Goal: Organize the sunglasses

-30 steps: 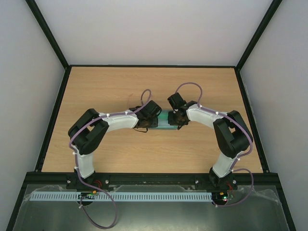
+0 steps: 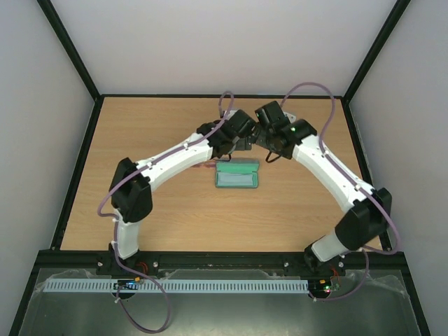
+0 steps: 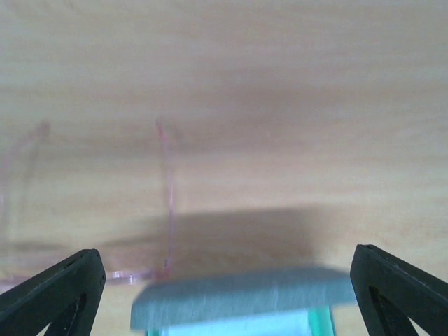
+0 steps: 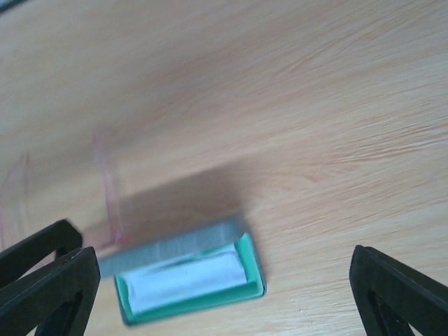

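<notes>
In the top view, a green-lined glasses case (image 2: 236,180) lies open at the table's middle. Its grey lid (image 3: 241,297) stands raised along the far side, with a pale inner floor (image 4: 187,280) below. Pink, see-through glasses (image 3: 170,203) rest on the wood beyond and left of the case, cut off by the left edge of both wrist views. Above the case's far side, my left gripper is open and empty. Close by on the right, my right gripper is likewise open, the case and lid appearing below its gap.
A black part (image 4: 42,248) juts into the right wrist view's left side; the two arms' ends nearly touch in the top view. Bare wood (image 2: 154,217) surrounds the case at the front and on both sides.
Both grippers have moved from low over the case toward the back of the table and off it. The case's near half, earlier partly covered, is now in plain view with its lid raised.
</notes>
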